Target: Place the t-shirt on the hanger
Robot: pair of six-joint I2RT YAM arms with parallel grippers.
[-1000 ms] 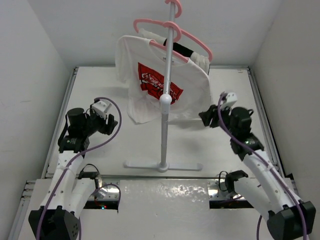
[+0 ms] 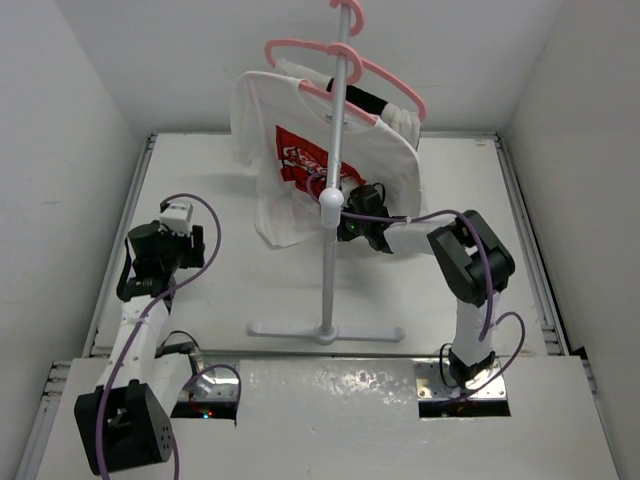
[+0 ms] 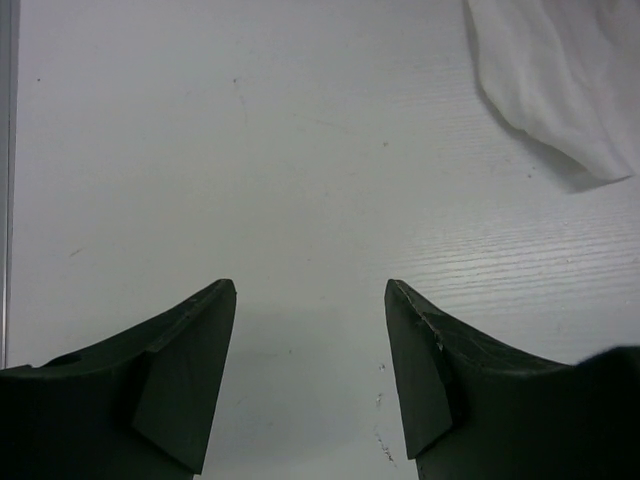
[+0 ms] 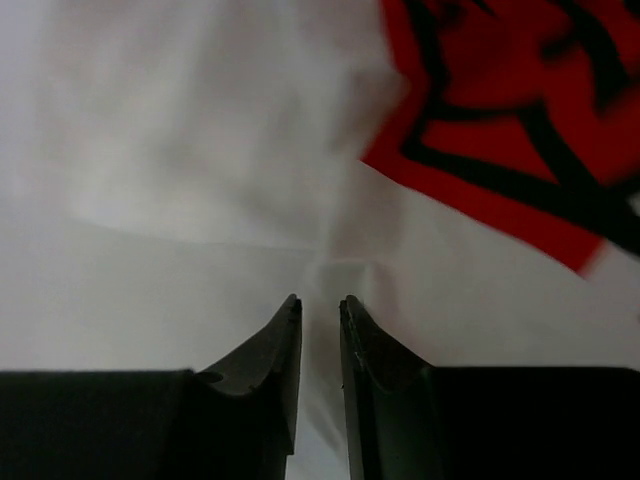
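A white t-shirt (image 2: 265, 190) with a red printed patch (image 2: 298, 158) hangs on a pink hanger (image 2: 308, 88) on the white rack. My right gripper (image 2: 345, 228) is at the shirt's lower front, beside the rack pole; in the right wrist view its fingers (image 4: 255, 375) are nearly together below the blurred red print (image 4: 510, 150), with what looks like a fold of white fabric at them. My left gripper (image 2: 190, 238) stands apart at the table's left, open and empty, with a strip of white cloth (image 3: 540, 110) ahead of it.
The rack's pole (image 2: 328, 280) stands on a crossed foot (image 2: 280, 330) near the table's front edge. Another hanger (image 2: 395, 82) with white and black cloth hangs behind the shirt. The left half of the table (image 2: 170, 170) is clear.
My right arm has swung from the right side inward to the shirt's lower front at the pole. The left arm has drawn slightly toward the left and front.
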